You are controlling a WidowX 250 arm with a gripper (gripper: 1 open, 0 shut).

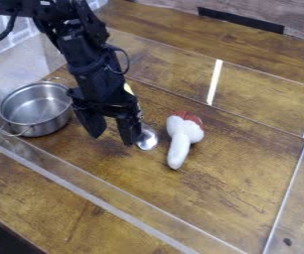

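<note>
My black gripper (112,121) hangs low over the wooden table, open, between a steel pot (36,107) on the left and a white plush toy with a red top (184,137) on the right. A small silvery object (147,141) lies just right of my fingers, partly hidden by them. A yellow-green item (128,90) is mostly hidden behind the arm.
Bare table (247,189) fills the right and front. Clear panel edges run along the left, front and right. A white strip (215,81) lies toward the back.
</note>
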